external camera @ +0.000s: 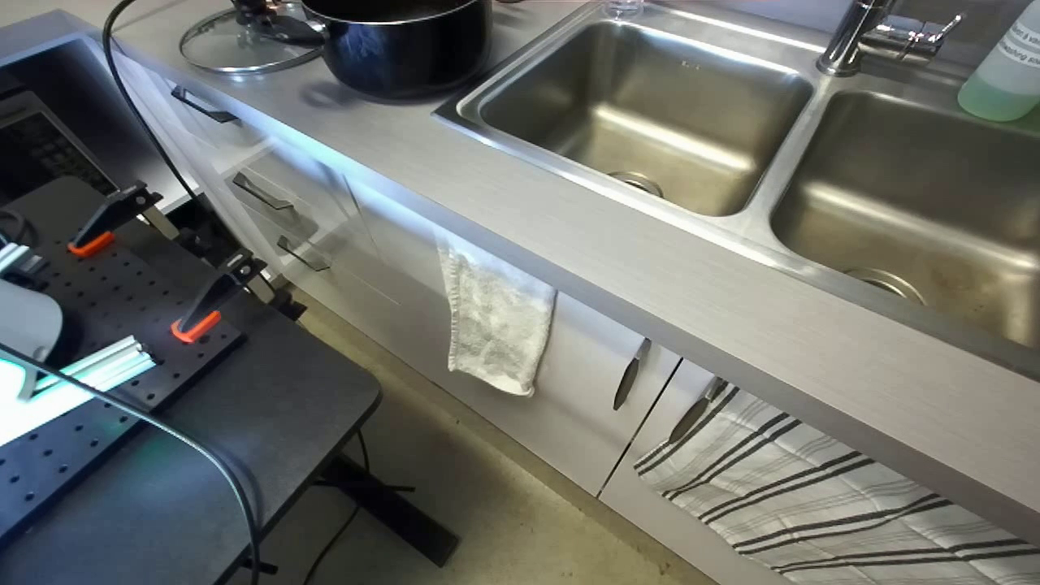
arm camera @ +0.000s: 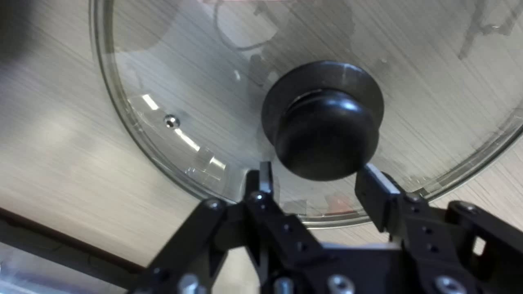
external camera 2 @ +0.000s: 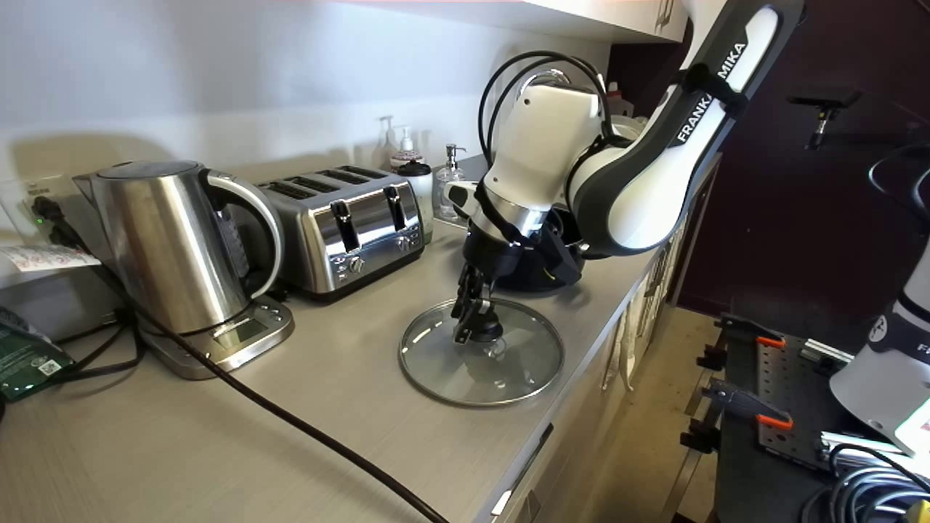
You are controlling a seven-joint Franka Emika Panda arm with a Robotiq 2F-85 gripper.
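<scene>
A round glass lid [external camera 2: 523,375] with a steel rim lies flat on the counter [external camera 2: 349,410]. Its black knob [arm camera: 326,132] points upward at the centre. In the wrist view my gripper has its fingers apart, one on each side of the knob's near edge. A gap shows between the left finger and the knob; the right fingertip looks very close, and I cannot tell whether it touches. Exterior view 2 shows the gripper [external camera 2: 468,319] low over the lid at the knob. Only part of the lid [external camera: 219,49] appears in exterior view 1.
A dark pot [external camera: 405,49] stands right beside the lid, with the double sink [external camera: 643,107] beyond it. Towards the wall are a toaster [external camera 2: 366,226] and a kettle [external camera 2: 166,244]. A black cable [external camera 2: 305,427] crosses the counter. The counter's front edge runs close to the lid.
</scene>
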